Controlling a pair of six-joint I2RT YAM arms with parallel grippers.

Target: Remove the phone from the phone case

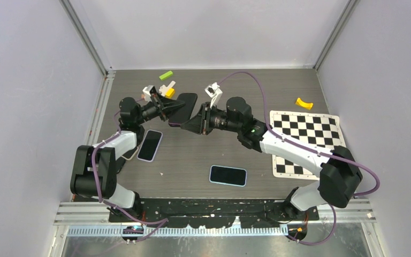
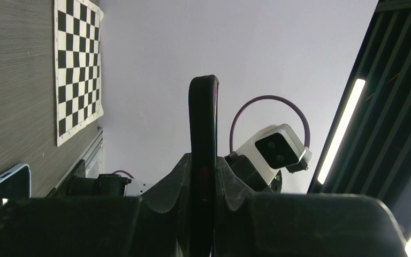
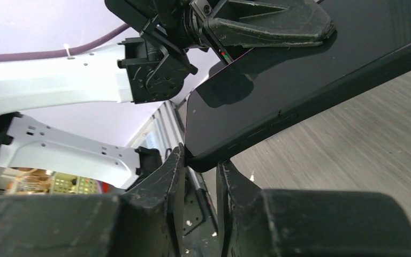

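Note:
A black phone in a dark case (image 1: 185,109) is held up above the table, tilted, with my left gripper (image 1: 180,104) shut on its side. Edge-on in the left wrist view, the cased phone (image 2: 203,123) stands upright between the fingers. At the lower corner of the phone is my right gripper (image 1: 185,126). In the right wrist view its fingers (image 3: 226,179) are a little apart, with the case's corner (image 3: 203,160) at the gap between the tips. Whether they touch it cannot be told. Phone and case look fully together.
Other phones lie on the table: one (image 1: 150,145) near the left arm, another (image 1: 228,175) at the front middle. A checkerboard (image 1: 307,140) lies at the right. A yellow piece (image 1: 304,104) and a green block (image 1: 166,75) lie farther back. The middle of the table is bare.

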